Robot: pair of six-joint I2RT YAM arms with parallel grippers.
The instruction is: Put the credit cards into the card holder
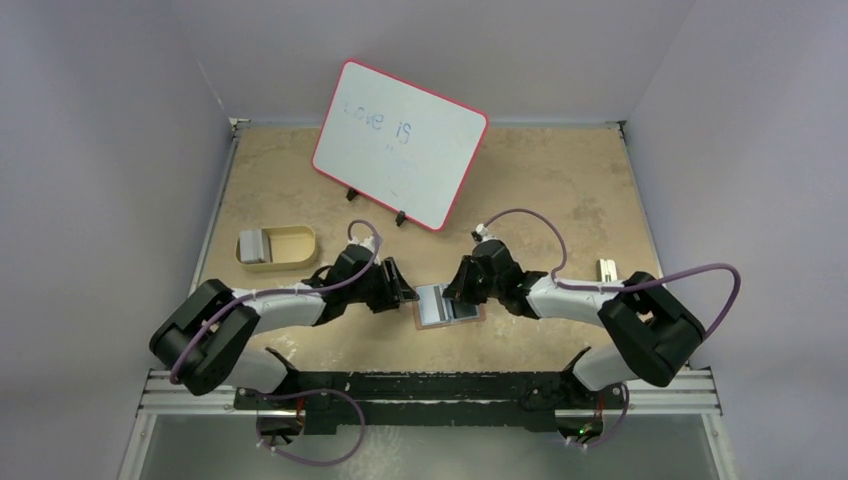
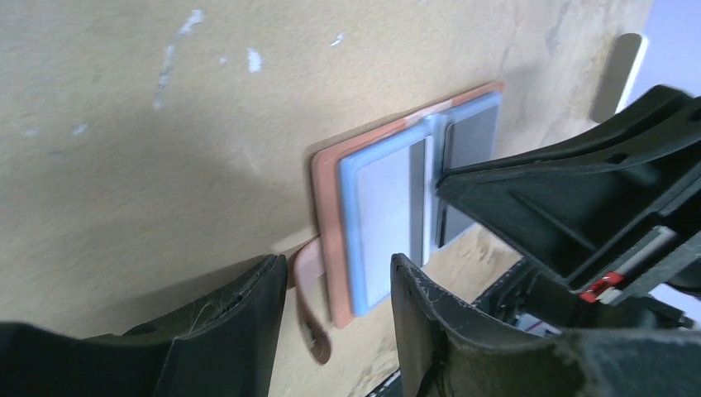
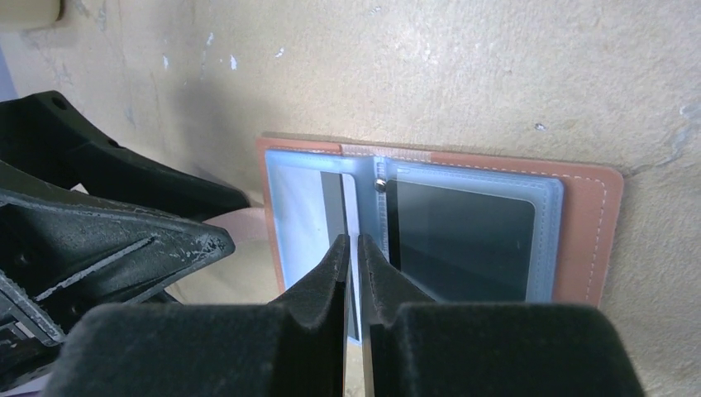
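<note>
An open brown and blue card holder [image 3: 612, 215] lies flat on the table between my grippers. A white card [image 3: 299, 194] with a dark stripe sits at its left half, the card's pale edge close to the fold. Over that edge my right gripper is shut, with only a slit between its fingers; whether the edge is pinched in it is unclear. A brown strap [image 2: 307, 308] sticks out of the holder's left side. My left gripper stands open there, and the strap shows between its fingers. The holder's right half has a dark window [image 3: 459, 227].
At the left, a yellow tray [image 1: 290, 247] holds a grey object [image 1: 254, 246]. A tilted whiteboard [image 1: 400, 145] stands behind, and a small white object [image 1: 607, 270] lies far right. Table space is free in front of and behind the holder.
</note>
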